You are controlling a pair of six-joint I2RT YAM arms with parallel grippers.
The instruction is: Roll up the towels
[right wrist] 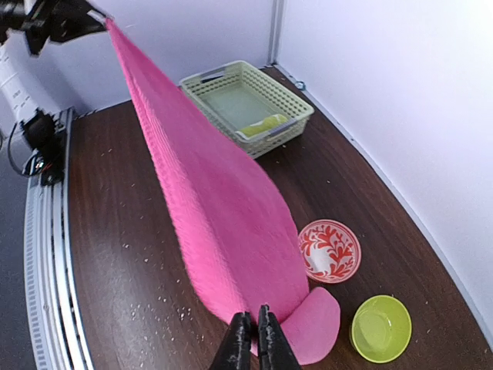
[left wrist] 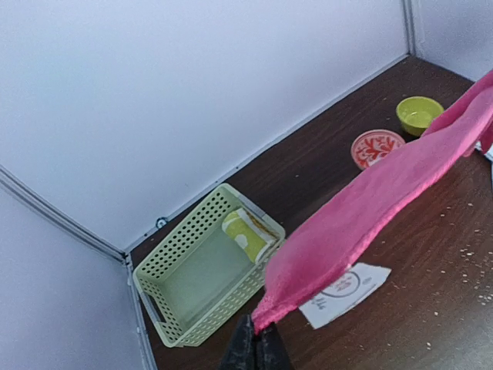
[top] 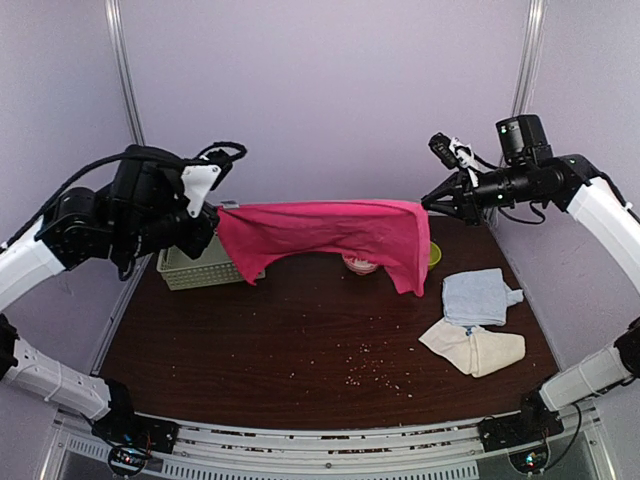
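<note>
A pink towel (top: 320, 235) hangs stretched in the air between both grippers, its lower edge draping. My left gripper is shut on one top corner, at the left in the top view. My right gripper holds the other end, seen at the bottom of the right wrist view. A folded light blue towel (top: 475, 296) and a cream towel (top: 480, 350) lie at the table's right.
A pale green basket (left wrist: 177, 285) with a yellow-green cloth (left wrist: 243, 231) inside stands at the back left. A red patterned bowl (right wrist: 329, 250) and a green bowl (right wrist: 380, 327) sit at the back. The front table is clear apart from crumbs.
</note>
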